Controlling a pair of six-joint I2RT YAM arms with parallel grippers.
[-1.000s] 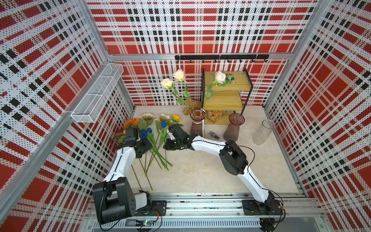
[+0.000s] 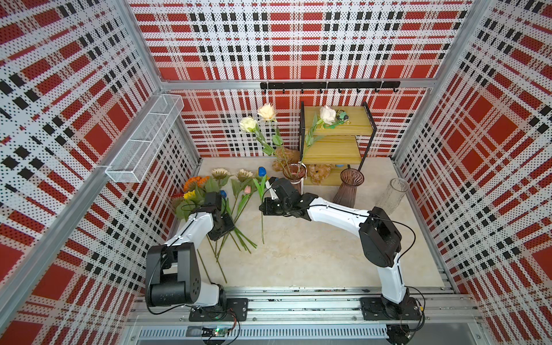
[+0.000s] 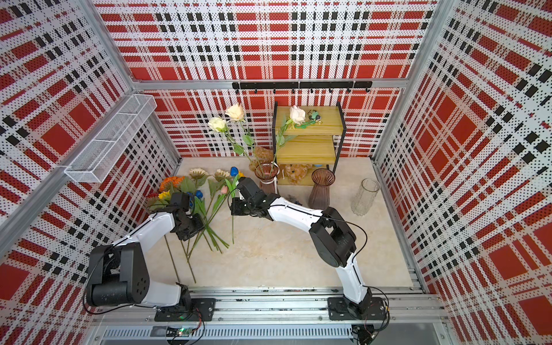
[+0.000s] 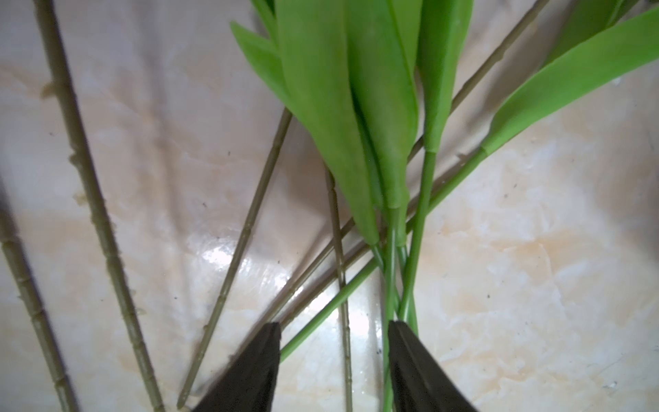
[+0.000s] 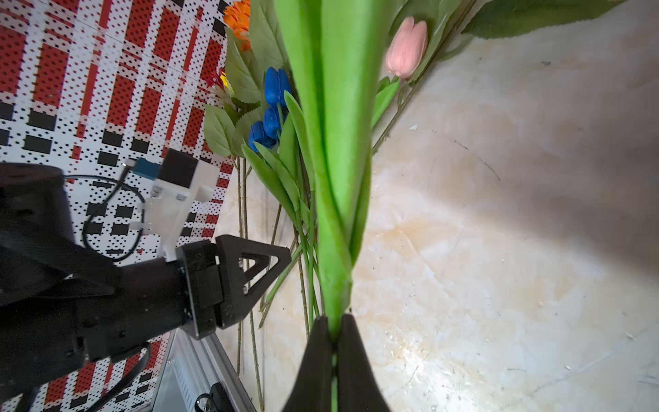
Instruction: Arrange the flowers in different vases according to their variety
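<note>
My right gripper is shut on the green stem of a blue tulip [image 2: 261, 171], raised near the middle, upright in its wrist view. My left gripper is part open above crossed stems and tulip leaves [image 4: 322, 82], nothing clearly between its fingers. Blue tulips [image 5: 271, 120], a pink tulip [image 5: 405, 46], an orange flower [image 5: 236, 17] and other flowers lie at the left. White roses [image 2: 248, 124] stand in a brown vase [image 3: 267, 179]. An empty brown vase [image 2: 348, 189] and a clear vase [image 3: 364, 198] stand at the right.
A wooden shelf [image 2: 333, 149] stands at the back, brown plush toys [image 2: 320, 172] on it. A white wire basket [image 2: 143, 138] hangs on the left wall. The front middle and right of the table is clear.
The right gripper has moved right with the blue tulip, lifting it away from the pile. The left arm has moved slightly toward the right, over the stems.
</note>
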